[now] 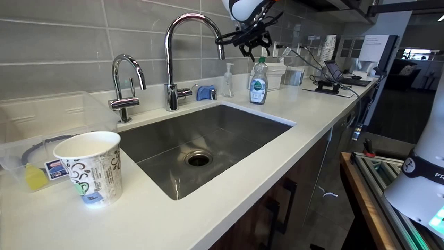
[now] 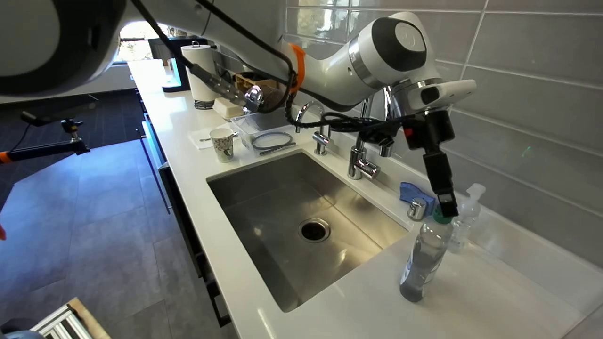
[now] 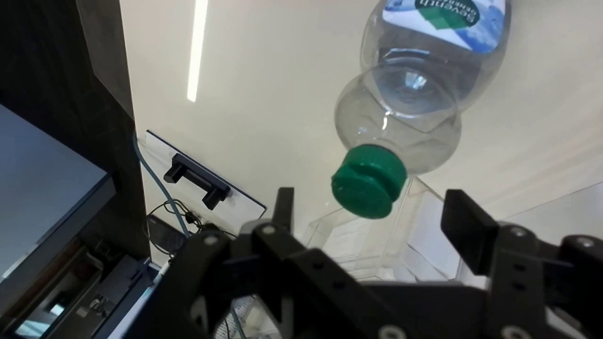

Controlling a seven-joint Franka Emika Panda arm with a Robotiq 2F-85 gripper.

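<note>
A clear dish soap bottle (image 1: 258,85) with a green cap stands upright on the counter beyond the sink's far right corner. My gripper (image 1: 258,55) hangs just above it, fingers pointing down. From the wrist, the green cap (image 3: 368,181) appears between and ahead of the two black fingertips, with a gap on either side. My gripper is open and nothing is held. In the second exterior view the fingers (image 2: 446,197) overlap the top of the bottle (image 2: 424,257); whether they touch the cap cannot be told there.
Close by stand a clear pump bottle (image 1: 228,80), a blue sponge (image 1: 204,93) and the tall faucet (image 1: 169,62). The steel sink (image 1: 208,143) is empty. A paper cup (image 1: 92,171) and a plastic bin (image 1: 87,108) occupy the near left counter. A laptop (image 1: 345,77) lies farther along.
</note>
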